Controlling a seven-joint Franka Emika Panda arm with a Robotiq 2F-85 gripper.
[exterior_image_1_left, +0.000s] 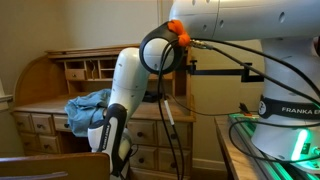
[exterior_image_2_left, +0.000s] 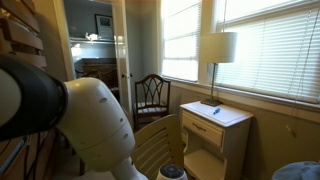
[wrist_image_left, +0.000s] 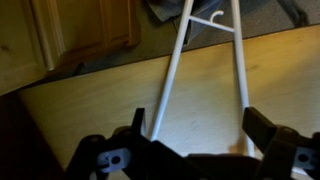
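Observation:
My gripper stands open at the bottom of the wrist view, its dark fingers spread wide apart. A white frame of two long thin rods (wrist_image_left: 172, 85), joined by a short crossbar near a small white hook (wrist_image_left: 217, 15), reaches down toward the fingers over a pale wooden surface (wrist_image_left: 110, 95). Nothing is visibly gripped. Whether the rods touch the fingers is unclear. In the first exterior view the arm (exterior_image_1_left: 125, 85) reaches down behind a wooden board (exterior_image_1_left: 55, 167), and the fingertips cannot be made out there.
A wooden desk (exterior_image_1_left: 145, 132) with drawers bears a blue cloth (exterior_image_1_left: 88, 110). Wooden cabinet doors (wrist_image_left: 90, 30) edge the pale surface in the wrist view. The second exterior view shows a white side table (exterior_image_2_left: 215, 128), a lamp (exterior_image_2_left: 217, 50) and a chair (exterior_image_2_left: 150, 95).

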